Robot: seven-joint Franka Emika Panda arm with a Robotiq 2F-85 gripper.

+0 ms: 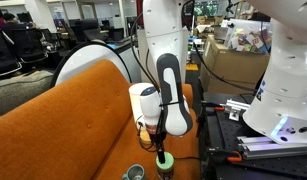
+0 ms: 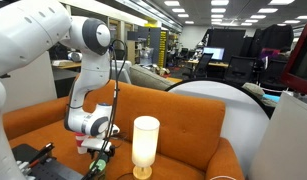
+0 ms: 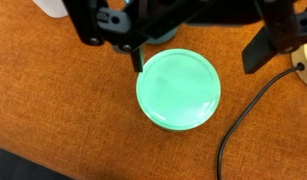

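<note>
A round container with a mint-green lid stands on the brown couch seat, seen from straight above in the wrist view. The same green lid shows at the bottom of exterior view 1, and the green top appears low in exterior view 2. My gripper is open over it, one dark finger on the left and the other on the right. Nothing is gripped. The lid's upper edge lies between the fingertips in the wrist view; whether they touch it cannot be told.
Close to the container is a blue-grey mug. A lit white lamp stands on the seat, and its dark cord runs beside the lid. The orange backrest rises behind. Bare seat lies around the lid's lower left in the wrist view.
</note>
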